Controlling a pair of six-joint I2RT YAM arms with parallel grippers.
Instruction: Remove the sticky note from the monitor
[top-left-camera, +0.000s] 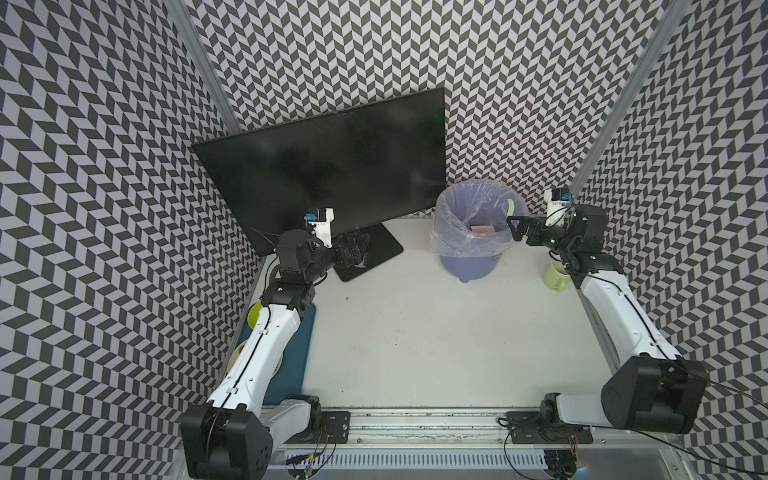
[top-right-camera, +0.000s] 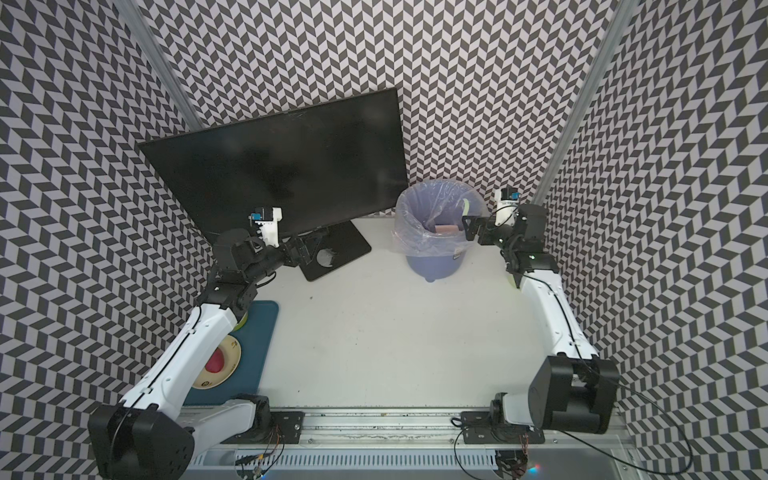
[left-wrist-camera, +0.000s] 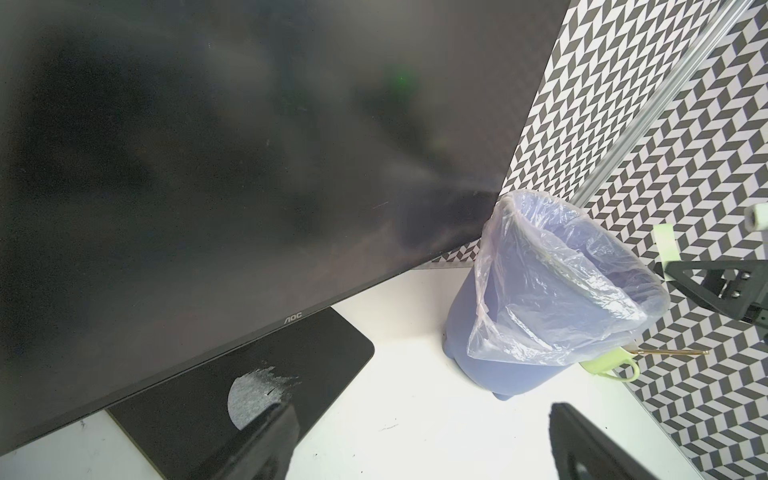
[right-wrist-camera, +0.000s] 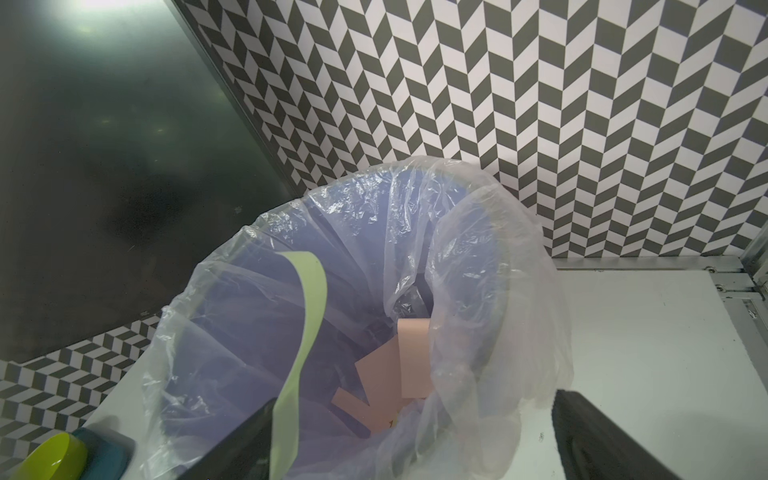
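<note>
The monitor (top-left-camera: 344, 168) has a bare black screen, with no note visible on it. A light green sticky note (right-wrist-camera: 310, 320) clings to one finger of my right gripper, standing up from its tip. That gripper is open, at the right rim of the lined bin (top-left-camera: 469, 265); in the left wrist view the note (left-wrist-camera: 665, 244) rises from the fingertip beside the rim. Pink notes (right-wrist-camera: 414, 360) lie inside the bin. My left gripper is open and empty in front of the monitor's lower part, above its black base (left-wrist-camera: 336, 352).
A green mug (top-left-camera: 556, 277) stands to the right of the bin. On the left, a blue mat (top-right-camera: 257, 344) carries a plate (top-right-camera: 232, 364) with a red item, partly under the left arm. The middle of the white table (top-left-camera: 416, 336) is clear.
</note>
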